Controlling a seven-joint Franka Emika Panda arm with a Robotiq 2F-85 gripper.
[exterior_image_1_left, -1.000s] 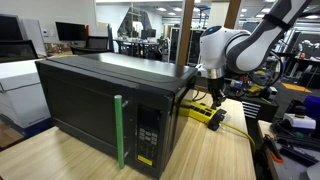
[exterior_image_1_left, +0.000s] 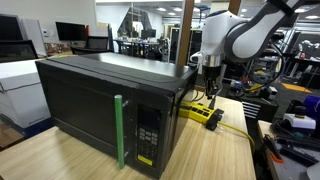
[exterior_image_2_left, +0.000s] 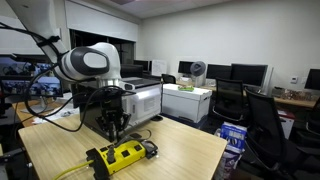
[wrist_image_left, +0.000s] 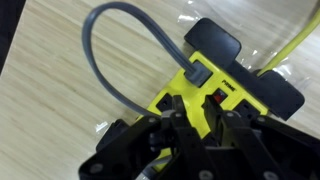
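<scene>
A yellow power strip (exterior_image_2_left: 124, 155) with black ends lies on the wooden table. My gripper (exterior_image_2_left: 113, 137) hangs over it, pointing down. In the wrist view, a grey cable (wrist_image_left: 95, 45) loops over to a plug (wrist_image_left: 198, 72) seated in the strip's yellow face (wrist_image_left: 238, 78). The dark fingers (wrist_image_left: 180, 108) of my gripper are at the lower middle, close over the strip, with the plug just beyond the fingertips. What lies between the fingers is hard to make out, and the strip's near part is hidden by the gripper.
A black microwave (exterior_image_1_left: 100, 100) with a green handle (exterior_image_1_left: 119, 132) stands beside the strip, close to the arm. A yellow cord (exterior_image_1_left: 236, 131) runs from the strip across the table. Bare tabletop (exterior_image_2_left: 190, 150) lies on the strip's other side in exterior view 2.
The arm has shifted a little upward in exterior view 1. The strip and microwave look unmoved.
</scene>
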